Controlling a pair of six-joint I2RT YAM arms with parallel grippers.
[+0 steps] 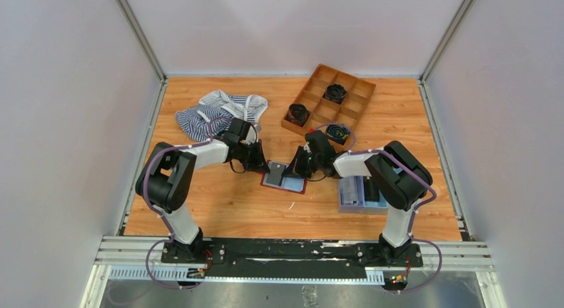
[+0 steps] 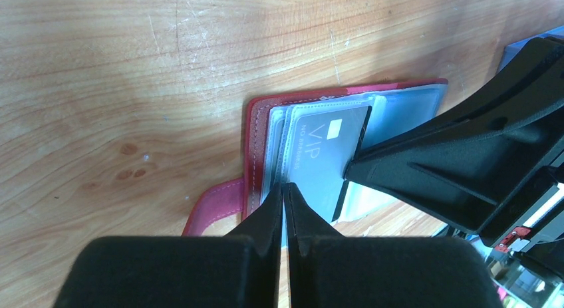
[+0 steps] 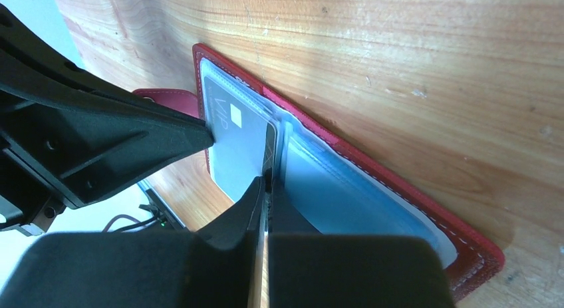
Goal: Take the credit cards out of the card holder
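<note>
Open on the table lies a red card holder (image 1: 304, 190) with clear sleeves (image 3: 346, 188). One grey card (image 2: 326, 138) printed "VIP" rests in a sleeve, its black strip (image 3: 269, 146) at the sleeve's open edge. Shut at the holder's left edge is my left gripper, its tips against the sleeve's border; nothing clear shows between them. From the right, my right gripper comes down shut onto the card's black-strip edge. Nothing shows gripped between its fingertips, which hide a little of that edge.
A striped cloth (image 1: 206, 118) lies behind the left arm. A wooden compartment tray (image 1: 362, 95) with dark coiled items stands at the back. A blue-grey box (image 1: 352, 208) sits under the right arm. Bare table lies in front of the holder.
</note>
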